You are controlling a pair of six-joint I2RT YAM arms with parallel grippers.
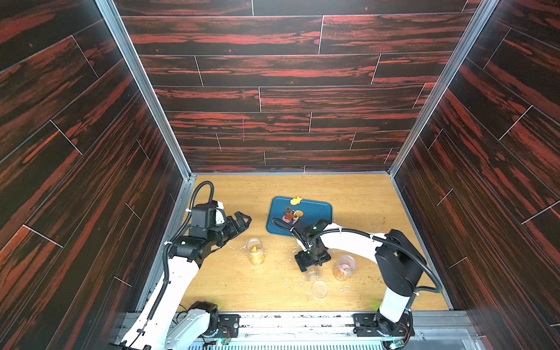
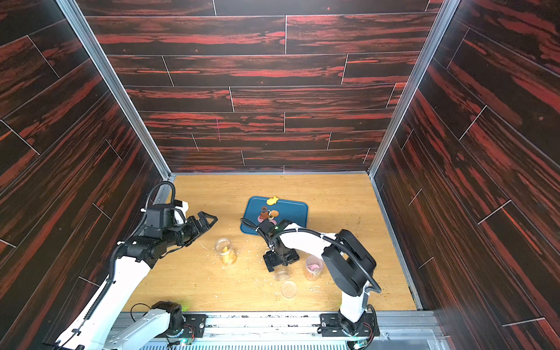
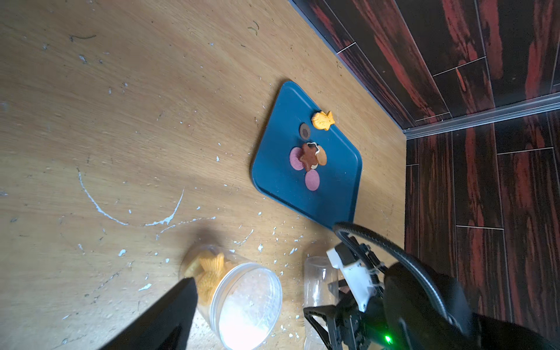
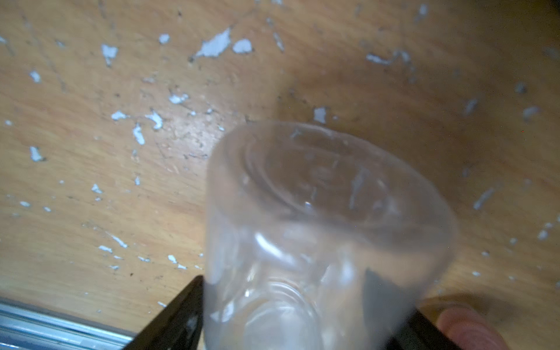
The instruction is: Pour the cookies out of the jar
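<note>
An empty clear jar (image 4: pixel 326 233) fills the middle of the right wrist view, with a finger of my right gripper at either side of it. Blur hides whether those fingers press on the jar wall. From above, the right gripper (image 1: pixel 312 259) is low over the table, the clear jar (image 1: pixel 311 274) just in front of it. My left gripper (image 1: pixel 239 223) stands open and empty at the left. Cookies (image 3: pixel 309 155) lie on the blue tray (image 3: pixel 269 175): pink rounds, a brown star, a yellow fish (image 3: pixel 322 120) at the rim.
A lidded jar (image 3: pixel 204 280) of orange fish cookies stands near the left gripper. Right of the clear jar is another jar (image 1: pixel 344 268) with pink cookies. A clear round lid (image 1: pixel 319 288) lies in front. The table's right side is open.
</note>
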